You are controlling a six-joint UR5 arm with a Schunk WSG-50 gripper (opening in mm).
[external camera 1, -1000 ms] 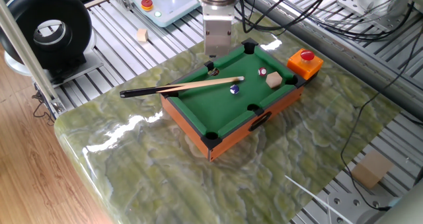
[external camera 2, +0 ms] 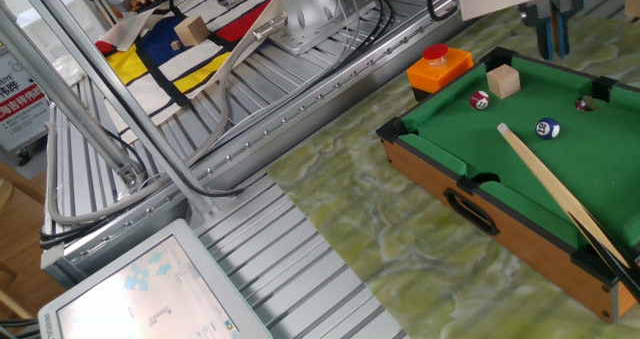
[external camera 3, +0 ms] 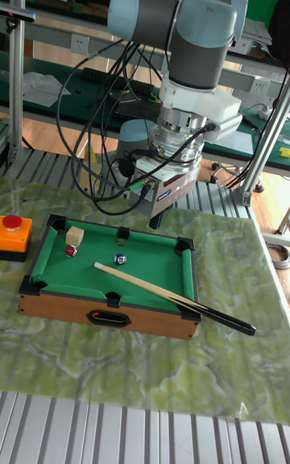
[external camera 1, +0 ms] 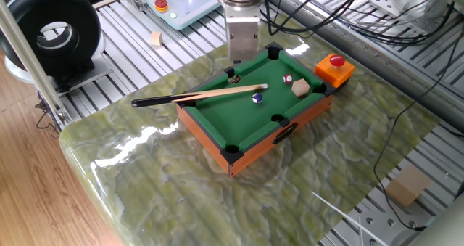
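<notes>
A small pool table (external camera 1: pixel 233 159) with green felt and orange-brown sides stands on the marbled surface. Across its rim lies a cue (external camera 1: pixel 199 95), its black butt sticking out past the edge and its pale tip over the felt. A blue-and-white ball (external camera 2: pixel 547 128) rests near the tip. Farther along is a red-and-white ball (external camera 2: pixel 479 100), close to a wooden cube (external camera 2: pixel 503 80) in a corner. Another dark red ball (external camera 2: pixel 583 104) sits at a side pocket. My gripper (external camera 2: pixel 552 41) hangs beyond the table's far long side, fingers pointing down, apart from the cue and balls; its opening is unclear.
An orange box with a red button (external camera 1: pixel 334 70) stands just off the table's corner. Cables (external camera 3: pixel 94 120) loop beside the arm. Marbled surface (external camera 1: pixel 145 195) lies clear in front of the pool table and around the cue's butt.
My gripper has shifted slightly to the right in exterior view 1. The cue, balls, cube and pool table have stayed where they were.
</notes>
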